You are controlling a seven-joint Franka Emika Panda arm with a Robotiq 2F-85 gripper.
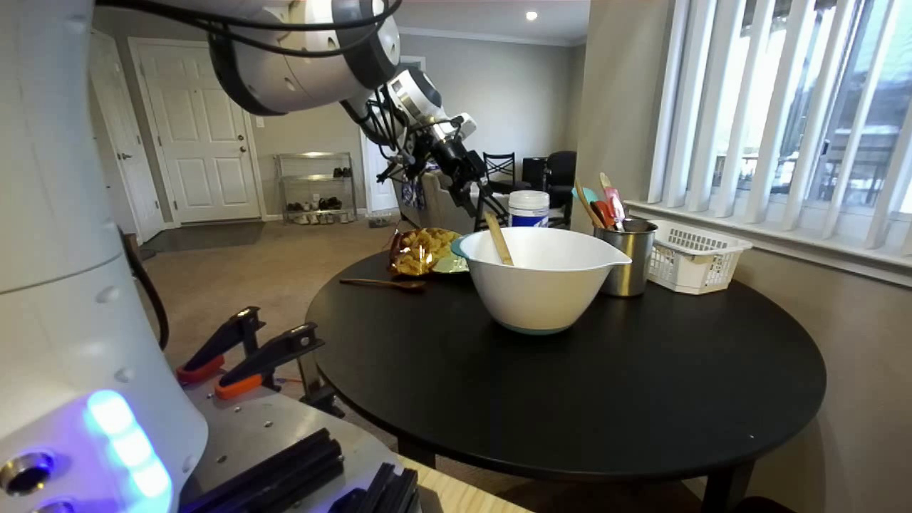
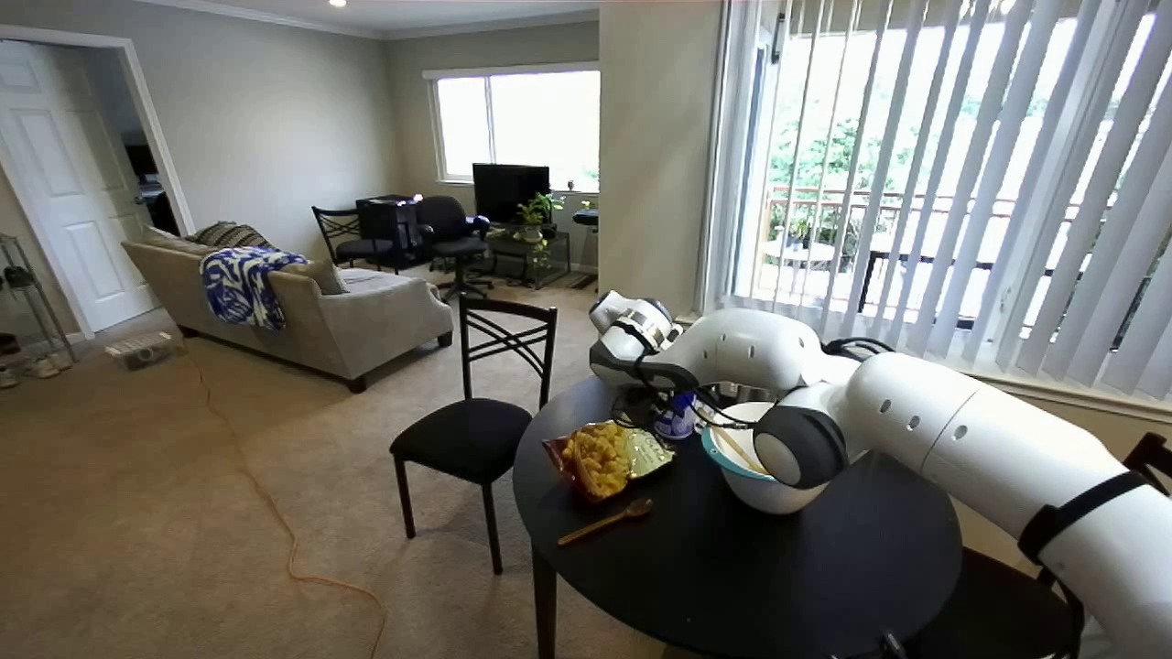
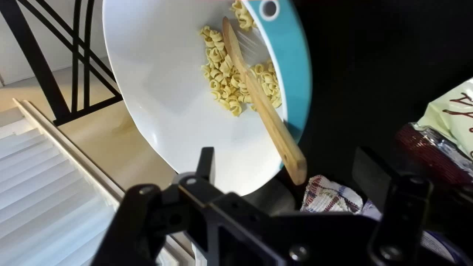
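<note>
A white mixing bowl [image 1: 547, 286] with a teal rim [image 3: 296, 66] stands on the round black table, holding curled dry pasta [image 3: 224, 82]. Leaning over its rim is a wooden spoon [image 3: 266, 106], its handle end outside the bowl. My gripper is open, its two fingers [image 3: 206, 163] wide apart. In the wrist view the handle end appears in the gap between them, untouched by either finger. From exterior view 1, the gripper [image 1: 484, 201] hangs over the table's far side behind the bowl. The arm hides it in exterior view 2.
An open bag of yellow food [image 2: 599, 458] and a brown wooden spoon [image 2: 604, 522] lie left of the bowl. Behind stand a white-lidded tub [image 1: 528, 205], a metal utensil holder [image 1: 628, 256] and a white basket [image 1: 697, 261]. The table's front [image 1: 598, 393] is clear.
</note>
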